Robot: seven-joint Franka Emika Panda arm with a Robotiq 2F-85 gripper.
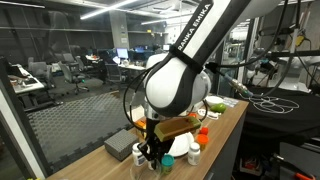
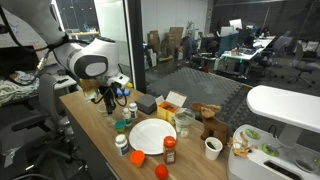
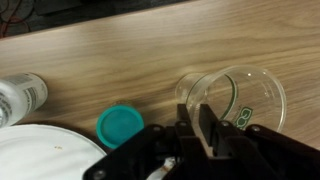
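Note:
In the wrist view a clear drinking glass (image 3: 262, 96) with green print shows its wide round rim at the right and its smaller base to the left. My gripper has its two dark fingers close together over the glass's near wall, a narrow gap between the tips. Whether they touch the wall cannot be told. Beside the glass, to the left, is a small jar with a teal lid (image 3: 120, 124), apart from the fingers. From outside, the gripper (image 2: 107, 105) points down at the wooden table, its tips poorly seen.
A white plate (image 2: 153, 133) and a white bottle (image 3: 22, 97) lie to one side of the teal-lidded jar. Farther along the table are a white mug (image 2: 214, 148), a brown stuffed animal (image 2: 214, 123) and an orange box (image 2: 178, 101). Bare wood (image 3: 130, 55) shows above the glass in the wrist view.

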